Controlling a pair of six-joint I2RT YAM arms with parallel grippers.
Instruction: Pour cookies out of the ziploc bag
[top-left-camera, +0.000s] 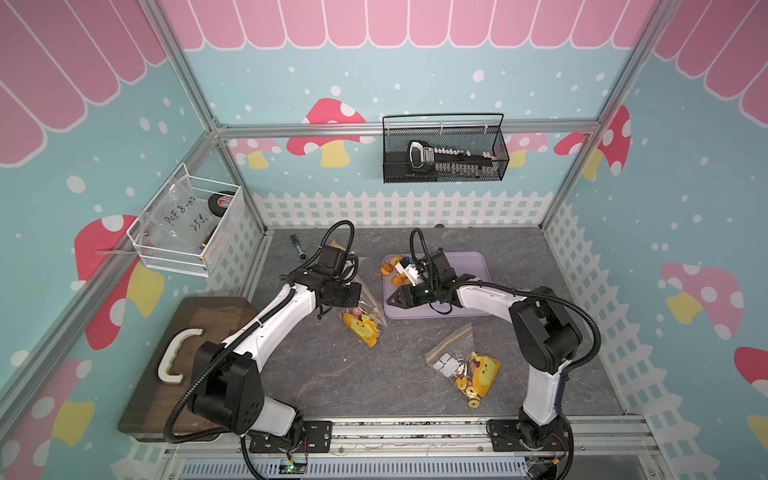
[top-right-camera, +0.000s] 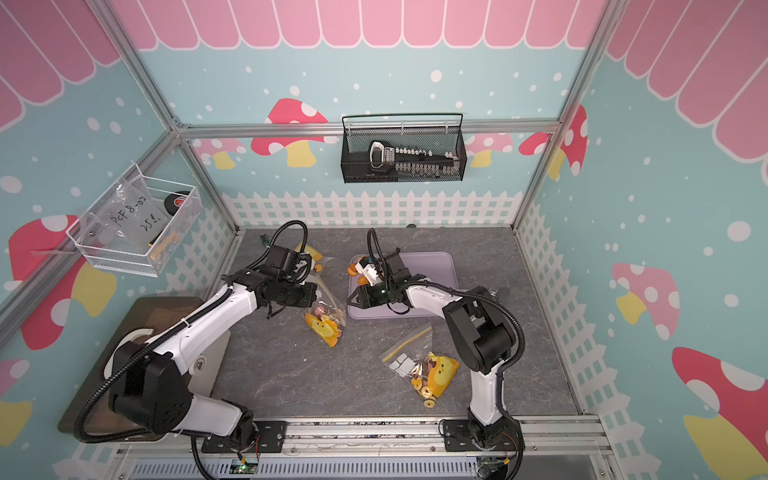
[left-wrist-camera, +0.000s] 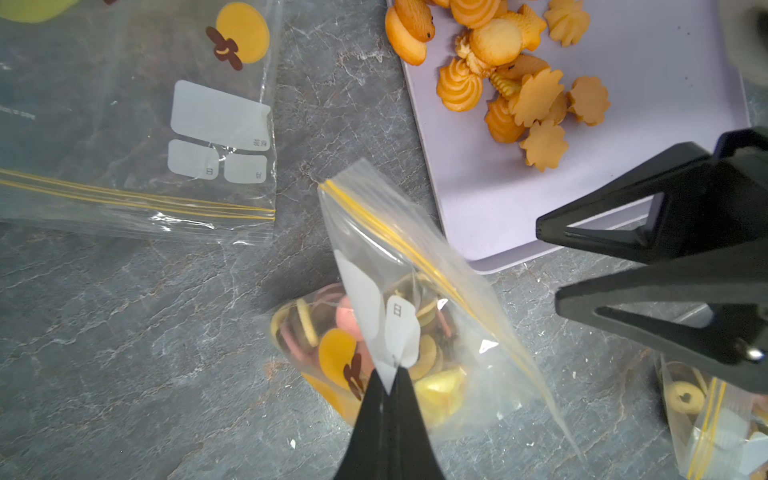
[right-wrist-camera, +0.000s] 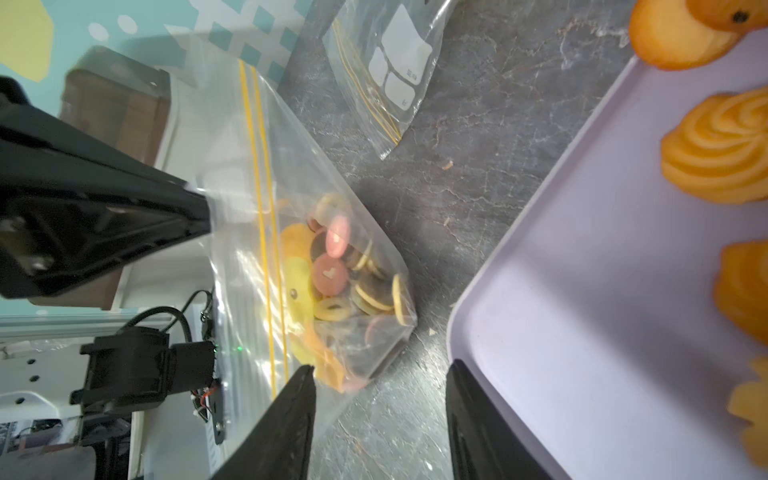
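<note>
A clear ziploc bag (left-wrist-camera: 344, 320) of mixed cookies hangs from my left gripper, which is shut on its thin film on one side. The bag's yellow zip line slants across the left wrist view; I cannot tell how wide its mouth stands. In the right wrist view, the same bag (right-wrist-camera: 336, 288) is at left, beside the lilac tray (right-wrist-camera: 544, 320). My right gripper is open near the tray's edge, with bare space between its fingertips. Golden cookies (left-wrist-camera: 512, 88) lie in the tray's far left part.
Another filled ziploc bag (top-left-camera: 464, 368) lies on the front right of the counter. A flat, empty-looking bag (left-wrist-camera: 120, 136) lies left of the tray. The counter (top-left-camera: 320, 376) in front is clear except for the filled ziploc bag at right. A brown case (top-left-camera: 196, 352) stands at far left.
</note>
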